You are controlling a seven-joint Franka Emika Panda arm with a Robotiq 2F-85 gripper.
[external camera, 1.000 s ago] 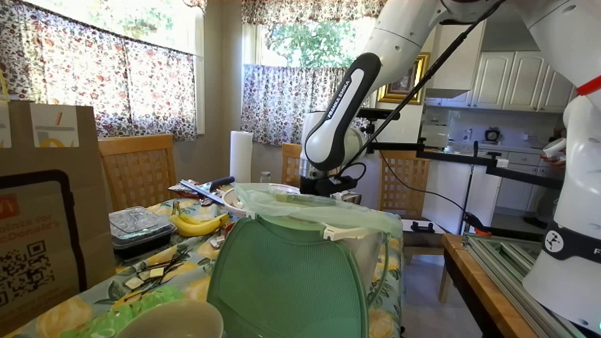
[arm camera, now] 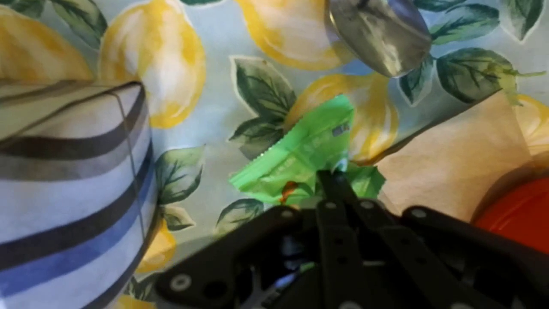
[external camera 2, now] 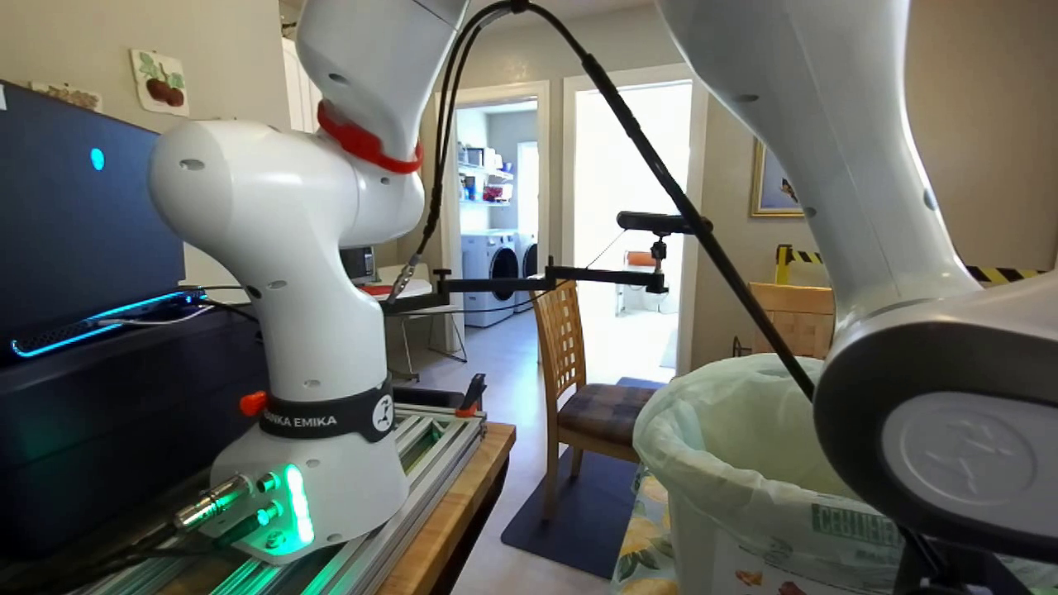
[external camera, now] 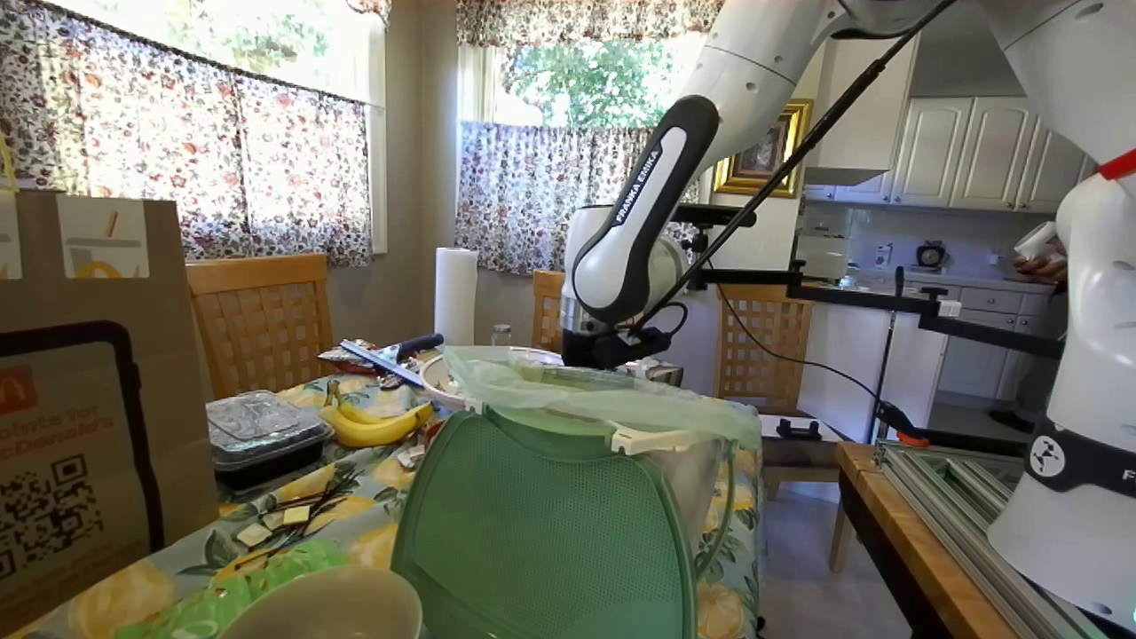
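In the wrist view, a crumpled green wrapper (arm camera: 301, 157) is directly at the tips of my gripper. The two black fingers are together. They cover part of the wrapper, and I cannot tell whether a fold of it is pinched between them. Beneath it is the lemon-print tablecloth (arm camera: 216, 92). Exterior view 1 has the fingers hidden behind the bin and its bag; the second exterior view does not show them either.
A striped box (arm camera: 77, 190) stands left of my gripper, with a metal spoon (arm camera: 383, 33) above and brown paper (arm camera: 453, 154) and a red object (arm camera: 522, 216) to the right. The bag-lined bin (external camera 2: 734, 486) is close to the arm. Bananas (external camera: 373, 426) lie farther left.
The arm's wrist has shifted very slightly left in exterior view 1. The white cup held by a person in the background has tilted and moved a little.
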